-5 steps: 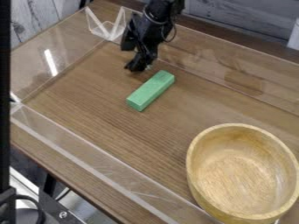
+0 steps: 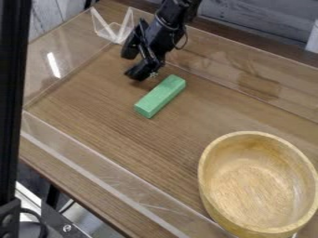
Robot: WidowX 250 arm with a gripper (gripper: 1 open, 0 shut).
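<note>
The black robot arm reaches down from the top of the view, its gripper low over the wooden table, just up and to the left of a green block. The gripper stands open; whether anything dark lies between its fingers is too small to tell. The green block lies flat, lengthwise on a diagonal.
A large pale yellow bowl fills the lower right. A white wire-like object stands at the top left, beside the arm. Dark cables and fittings run along the left edge. The middle and lower left of the table are clear.
The gripper has come lower and slightly toward the front left, closer to the table surface. The green block and the bowl have not moved.
</note>
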